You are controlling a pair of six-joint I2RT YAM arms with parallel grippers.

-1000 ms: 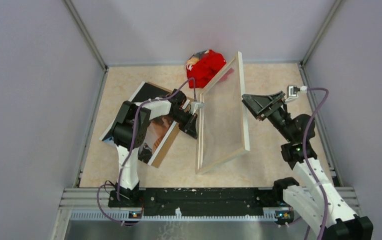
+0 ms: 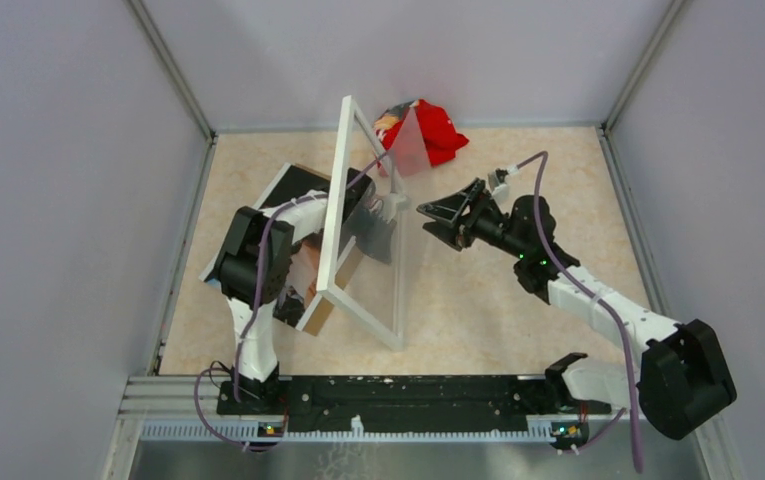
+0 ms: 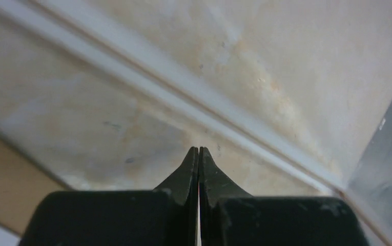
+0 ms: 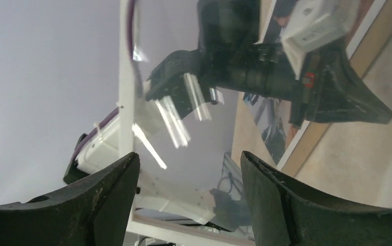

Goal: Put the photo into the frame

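Note:
The white frame (image 2: 334,215) with its clear pane stands on edge mid-table, its upper side tipped left over my left arm. Through the pane, my left gripper (image 2: 386,262) appears low near the frame's bottom edge. Its fingers (image 3: 188,171) are shut, with nothing visible between them. The photo (image 2: 291,303) lies flat at the left on a brown backing board (image 2: 322,312), partly covered by my left arm. To the right of the frame, my right gripper (image 2: 432,222) is open and empty; its fingers (image 4: 124,177) are spread, with the frame's border (image 4: 127,97) beyond them.
A crumpled red cloth (image 2: 440,130) lies at the back, partly behind the frame. The right half of the table (image 2: 498,320) is bare apart from my right arm above it. Walls close in the left, right and back.
The frame's raised side has swung from leaning right, through upright, to leaning left. My right gripper has moved left and away from the frame's edge. The left arm has barely moved.

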